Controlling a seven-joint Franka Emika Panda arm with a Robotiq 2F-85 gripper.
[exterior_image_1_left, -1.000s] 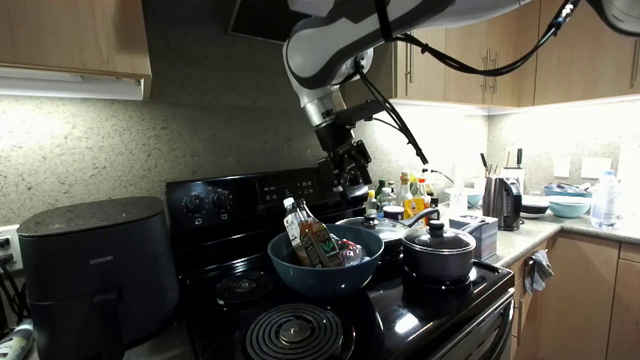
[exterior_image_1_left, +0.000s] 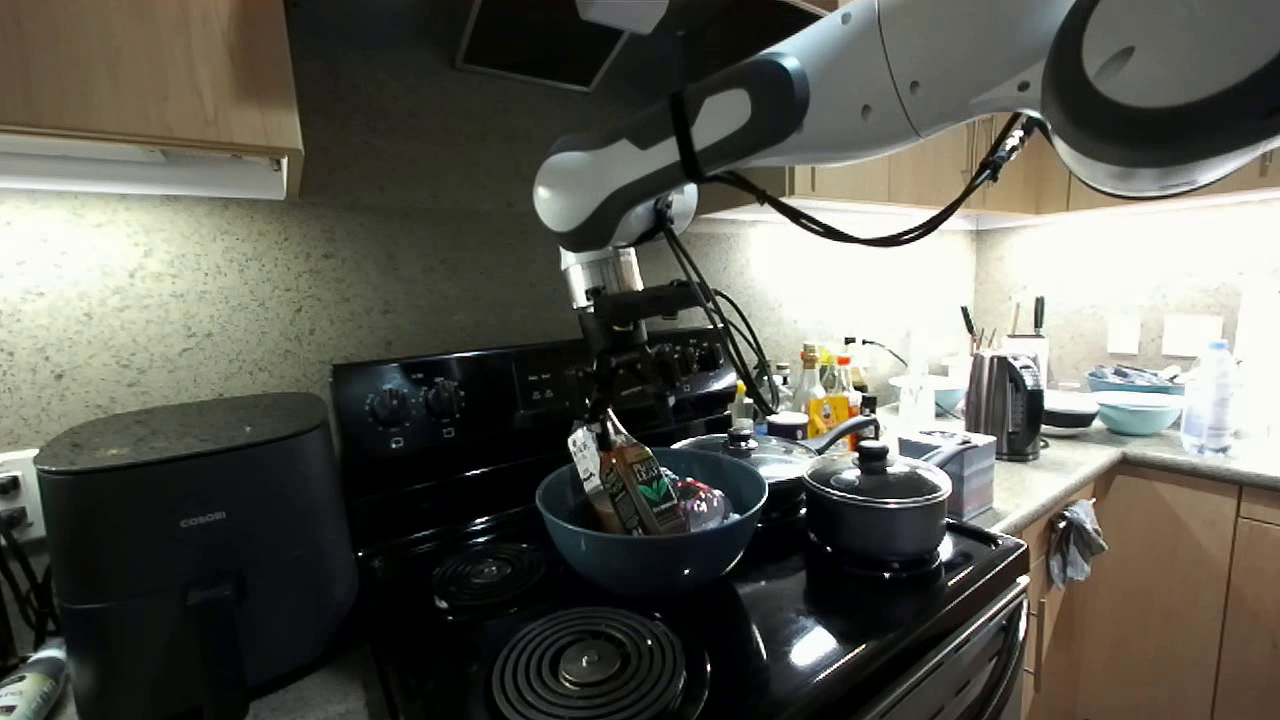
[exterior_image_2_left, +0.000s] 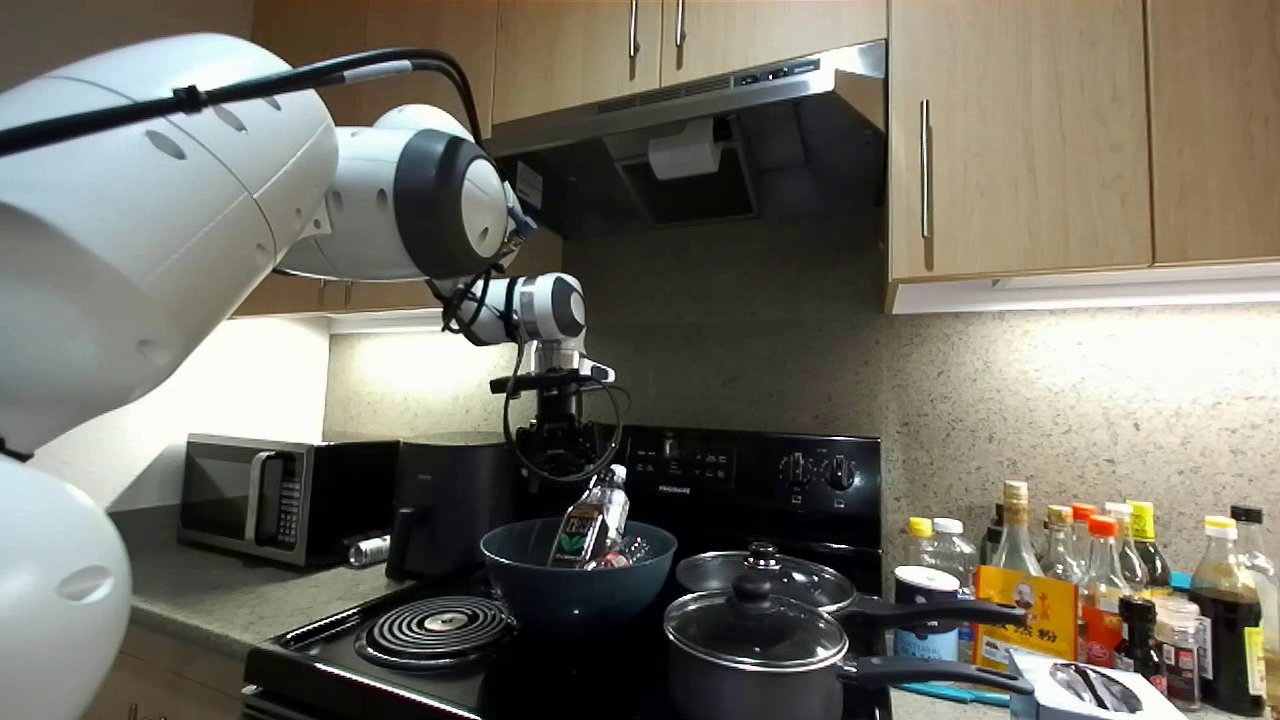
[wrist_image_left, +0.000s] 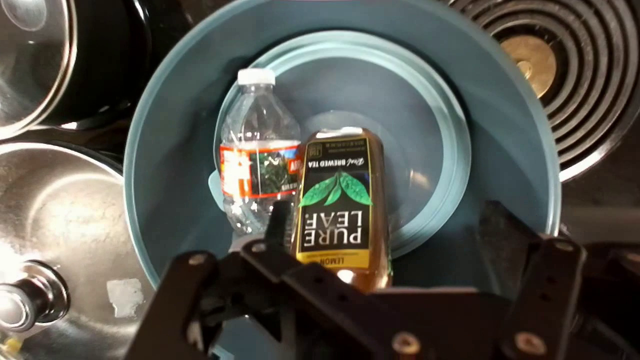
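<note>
A wide blue bowl (exterior_image_1_left: 648, 558) stands on the stove. Leaning up out of it is a Pure Leaf tea bottle (wrist_image_left: 342, 198), its label facing the wrist camera. A clear bottle with a red-edged label (wrist_image_left: 258, 162) lies beside it in the bowl. Another bottle with a white label (exterior_image_1_left: 584, 458) leans next to the tea in exterior view 1. Over the leaning bottles' upper ends is my gripper, open and pointing down; one finger (wrist_image_left: 277, 225) is left of the tea bottle, the other well to its right. The tea bottle's neck is hidden behind the gripper's body in the wrist view.
Two lidded pans, a deep pot (exterior_image_1_left: 878, 510) and a shallow one (exterior_image_2_left: 764, 576), sit close beside the bowl. Sauce bottles (exterior_image_2_left: 1080, 564) crowd the counter past them. An air fryer (exterior_image_1_left: 198, 540) flanks the stove. The front coil burner (exterior_image_1_left: 588, 662) is clear.
The arm has swung left and lowered in exterior view 1. My gripper went from a tilted pose right of the bottles to upright at their tops. The bowl and bottles look unmoved.
</note>
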